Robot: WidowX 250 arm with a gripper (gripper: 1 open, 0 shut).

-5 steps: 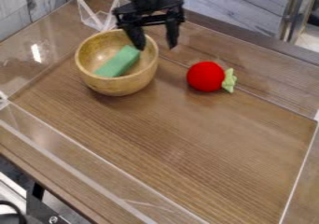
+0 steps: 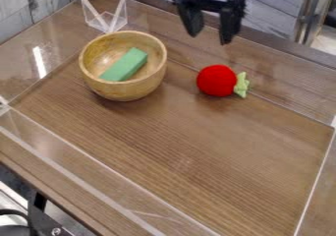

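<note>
A tan bowl (image 2: 153,50) on the wooden table (image 2: 184,161) at the upper left holds a green oblong block (image 2: 125,66). A red round object (image 2: 217,81) with a light green tip lies right of the bowl. My dark gripper (image 2: 206,21) hangs at the top, above and behind the red object, apart from it and the bowl. Its two downward parts are small in view; I see nothing held between them.
A clear plastic object (image 2: 105,16) stands at the upper left behind the bowl. The front and right of the table are clear. Dark cables lie at the lower left edge.
My gripper has moved right and up, away from above the bowl toward the back right, and its two parts appear about as far apart as before. The bowl and red object have stayed put.
</note>
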